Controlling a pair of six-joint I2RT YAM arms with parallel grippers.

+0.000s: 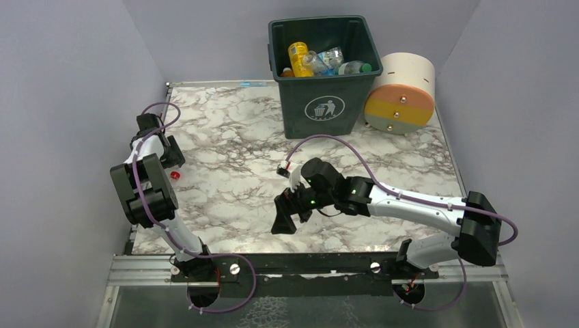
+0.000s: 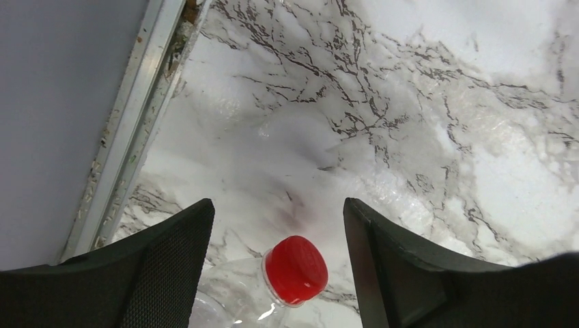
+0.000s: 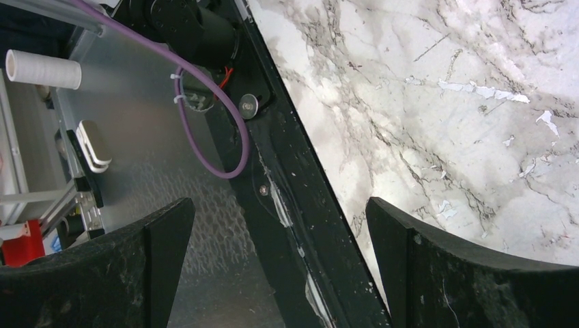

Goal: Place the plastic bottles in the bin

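Observation:
My left gripper is low at the table's left edge, fingers apart. A clear plastic bottle (image 2: pixel 235 294) with a red cap (image 2: pixel 295 268) lies just below its fingertips; in the top view only the cap (image 1: pixel 175 175) shows beside the left arm, the body hidden. My right gripper stands open over the front middle of the table, empty. The dark green bin (image 1: pixel 324 109) stands at the back middle, holding several bottles and a yellow container.
A rounded drawer unit (image 1: pixel 399 96) stands right of the bin against the back corner. The marble tabletop (image 1: pixel 225 171) is clear in the middle and back left. Walls enclose the left, back and right.

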